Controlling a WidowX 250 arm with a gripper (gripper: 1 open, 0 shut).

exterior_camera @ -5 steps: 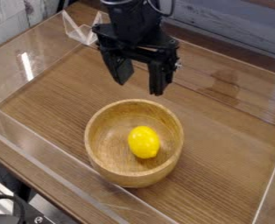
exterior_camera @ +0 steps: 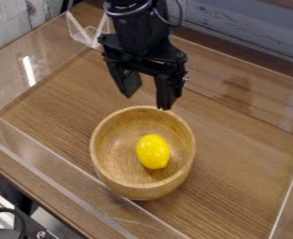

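A yellow egg-shaped object (exterior_camera: 153,151) lies in a round wooden bowl (exterior_camera: 108,163) in the lower middle of the camera view. The black robot arm with its gripper (exterior_camera: 146,93) hangs above and behind the bowl, clear of the yellow object. Its fingers are dark, with a wide gap between them, so it is open.
The wooden table (exterior_camera: 243,177) is bare to the right and left of the bowl. Clear plastic edges run along the left side, and a pale panel stands at the back right. A black cable lies at the lower left.
The arm has shifted slightly, its upper part a little to the left. The bowl and yellow object have not moved.
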